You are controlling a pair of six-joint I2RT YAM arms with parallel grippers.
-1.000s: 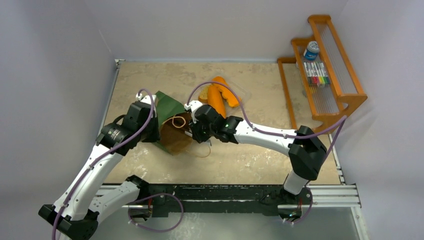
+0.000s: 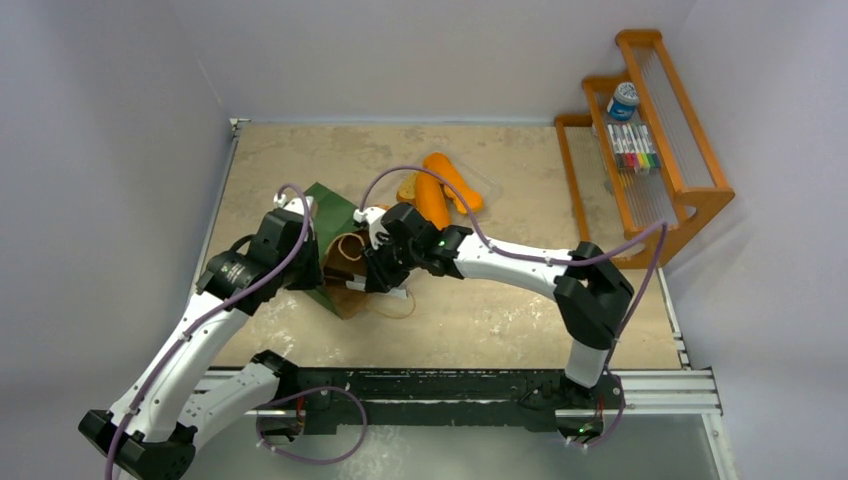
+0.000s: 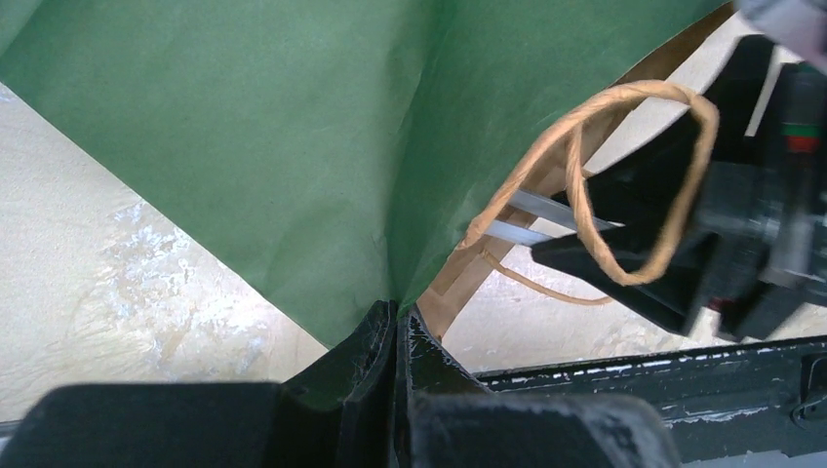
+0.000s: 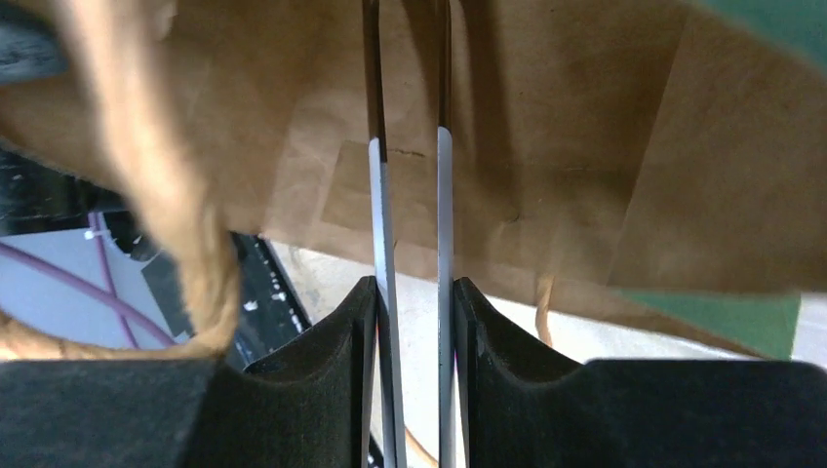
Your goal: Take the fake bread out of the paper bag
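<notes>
The paper bag [image 2: 334, 206] lies at left centre, green outside, brown inside, with rope handles [image 3: 673, 224]. My left gripper is shut at the bag's edge, pinched against the green paper. My right gripper holds metal tongs reaching into the brown interior [image 4: 575, 195], their arms close together with a narrow gap and no bread visible between them. Orange fake bread pieces [image 2: 435, 200] and a yellowish piece lie outside the bag at the back centre, on a clear sheet or tray; whether more bread is inside is hidden.
A wooden rack [image 2: 700, 195] with markers and a jar [image 2: 622, 99] stands at the back right. Free table space [image 2: 480, 330] lies at front right and back left. Walls close in the sides and back.
My right gripper has moved left and deeper into the bag, and its arm's elbow has shifted. My left gripper has barely moved.
</notes>
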